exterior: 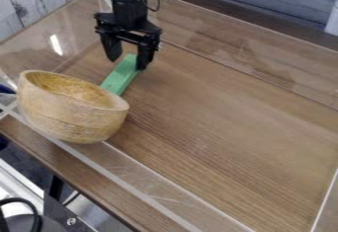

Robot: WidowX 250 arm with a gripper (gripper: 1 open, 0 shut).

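My black gripper (129,44) hangs at the top centre-left of the camera view, pointing down over the far end of a green elongated object (123,76) lying on the wooden table. The gripper is open, not shut on anything. A large pale wooden bowl (71,111) stands in the lower left, just in front of the green object's near end.
The wooden table (231,122) is clear across the right and middle. Black cables or hardware show at the lower-left edge, off the table.
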